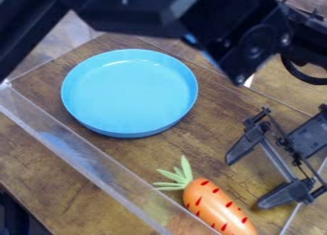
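A toy carrot [220, 206], orange with red marks and pale green leaves, lies at the bottom of the camera view. Up and left of it sits a round light blue plate [128, 91]. To the carrot's right, my gripper [258, 177] hangs low over the wooden surface with its fingers spread apart and nothing between them.
A clear plastic wall [76, 153] runs diagonally along the left and front of the board. The dark robot arm covers much of the upper view. Bare wood [192, 143] lies between the plate and the gripper.
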